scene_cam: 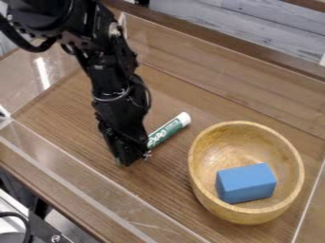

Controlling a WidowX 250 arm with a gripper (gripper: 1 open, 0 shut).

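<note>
My black gripper (132, 150) is low over the wooden table, at the lower end of a white and green tube (169, 129) that lies diagonally. The fingers overlap that end, and whether they are open or closed on it is hidden. To the right, a wooden bowl (208, 142) holds a blue block (245, 182).
The wooden table (216, 85) is clear behind the tube and bowl. A pale slatted surface lies beyond its back edge. The table's near edge runs along the lower left, with a cable below it.
</note>
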